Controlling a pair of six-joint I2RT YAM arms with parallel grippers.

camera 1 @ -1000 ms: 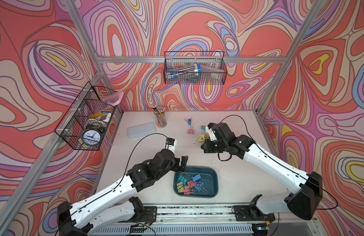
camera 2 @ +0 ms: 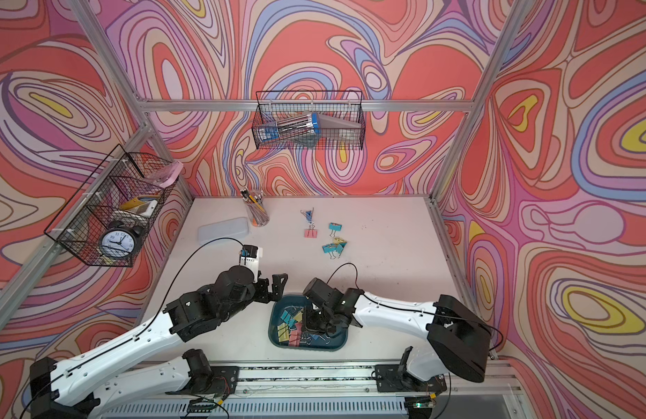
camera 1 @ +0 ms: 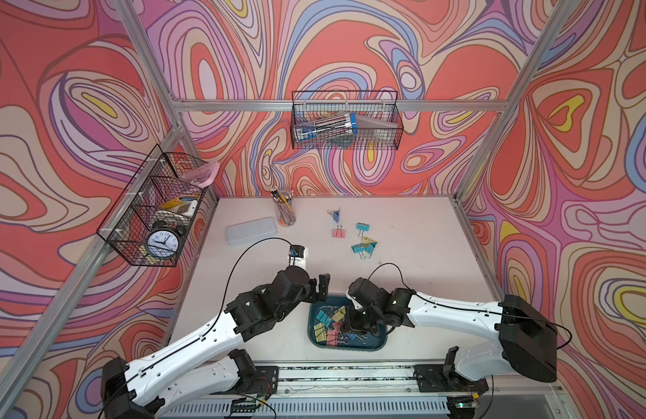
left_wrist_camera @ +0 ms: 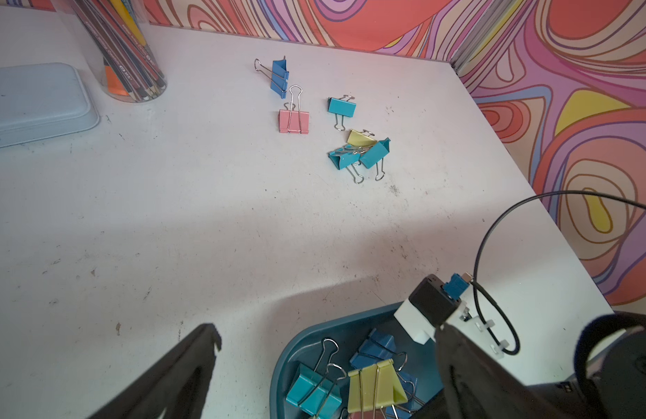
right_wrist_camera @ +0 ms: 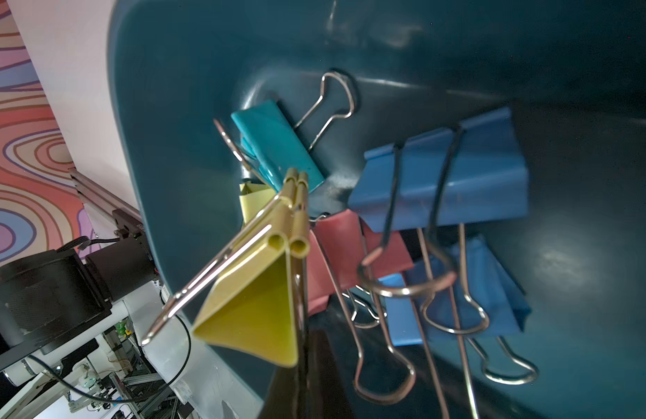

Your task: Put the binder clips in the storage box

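Note:
The dark teal storage box stands at the table's front, with several coloured binder clips inside. Low over it, my right gripper is shut on the wire handle of a yellow binder clip, whose body hangs above a pink clip and a teal clip. Two blue clips, one of them large, lie on the other side. My left gripper is open and empty at the box's left rear. Still on the table are a pink clip, a blue clip and several teal and yellow ones.
A pencil cup and a pale grey case stand at the back left. Wire baskets hang on the left side and the back rail. Between the box and the loose clips the tabletop is bare.
From the loose clips at the back, my right gripper has come forward and down over the box, carrying the yellow clip. The left arm has barely shifted.

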